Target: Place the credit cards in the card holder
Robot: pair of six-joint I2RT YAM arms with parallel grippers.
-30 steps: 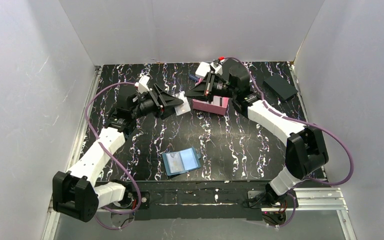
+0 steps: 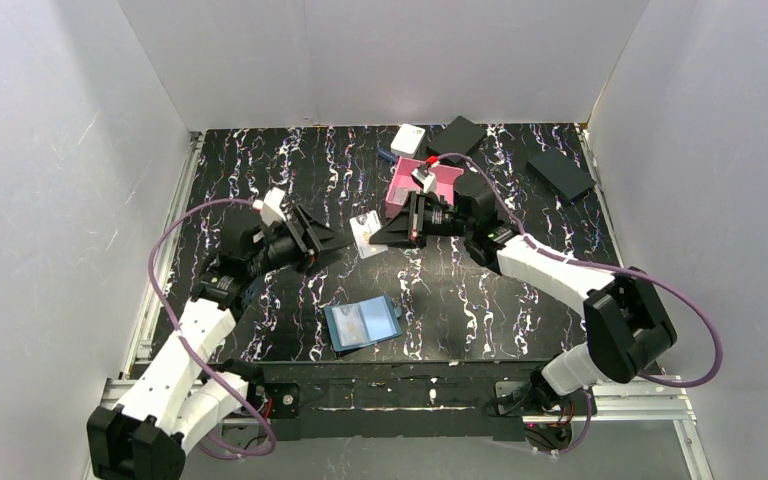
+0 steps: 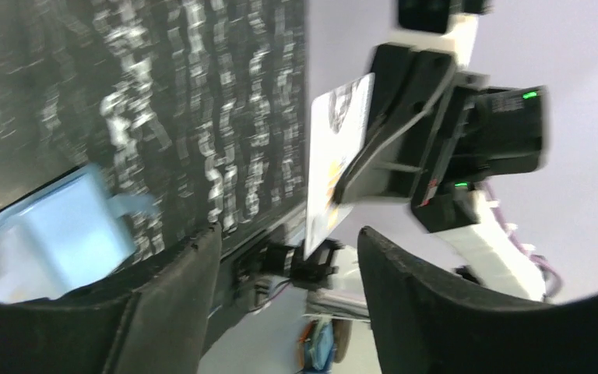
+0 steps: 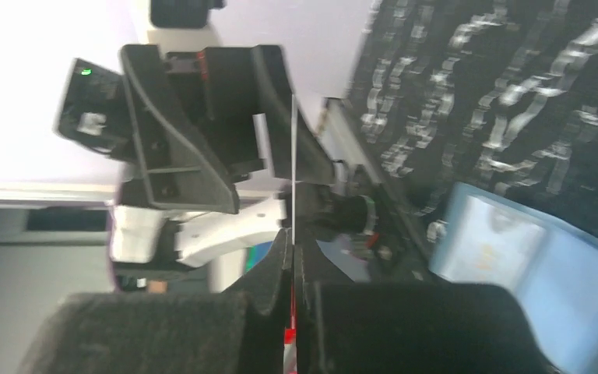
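A white card (image 2: 367,234) is held edge-on in my right gripper (image 2: 388,238), above the middle of the table. From the left wrist the card (image 3: 332,148) shows its face, with a right finger covering part of it. In the right wrist view the card (image 4: 293,164) is a thin line rising from the closed fingertips. My left gripper (image 2: 338,243) stands open just to the left of the card, apart from it, with nothing between its fingers. The blue card holder (image 2: 378,318) lies spread at the table's front, a pale card (image 2: 349,325) in its left side.
A pink box (image 2: 400,185) sits behind the right gripper, partly hidden by it. White (image 2: 408,140) and black boxes (image 2: 560,175) lie farther back. Bare table surrounds the holder's left and right sides.
The card was at the left gripper's fingertips and is now in the right gripper. The left gripper has let go and drawn back left; both grippers have come nearer the table's front.
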